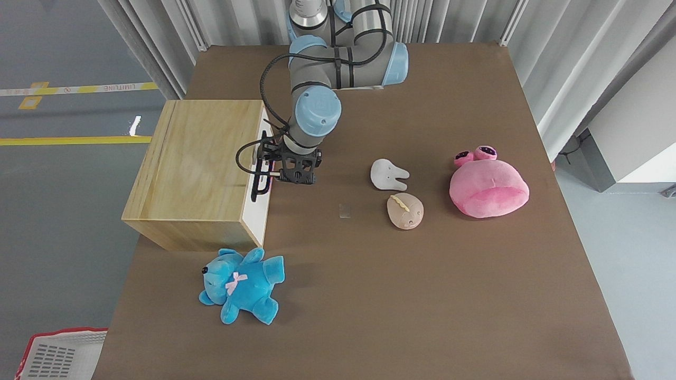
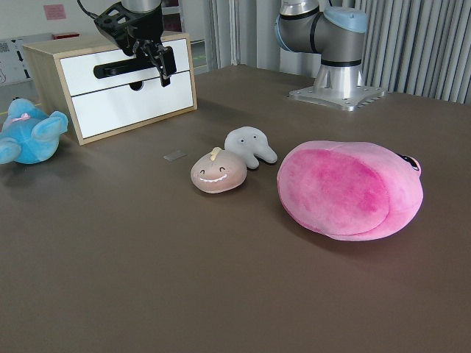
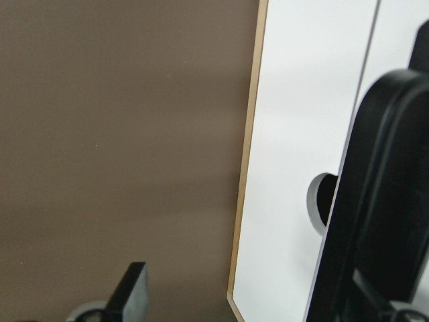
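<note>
My gripper [image 1: 279,168] is at the front of a wooden two-drawer cabinet [image 1: 184,164], right by the black bar handle [image 2: 118,68] of the upper white drawer [image 2: 81,70]. In the wrist view the handle [image 3: 372,201] fills the right side, very close to the fingers, one [image 3: 127,295] at lower left, the other low right against the handle. The fingers stand apart; whether the handle is between them is hard to tell. Both drawers look closed, and the lower one [image 3: 281,201] has a round hole.
A blue bear [image 1: 247,285] lies before the cabinet. A white plush [image 1: 386,174], a beige plush [image 1: 404,214] and a large pink plush [image 1: 488,190] lie to the right. The front right of the brown table [image 1: 412,304] is clear.
</note>
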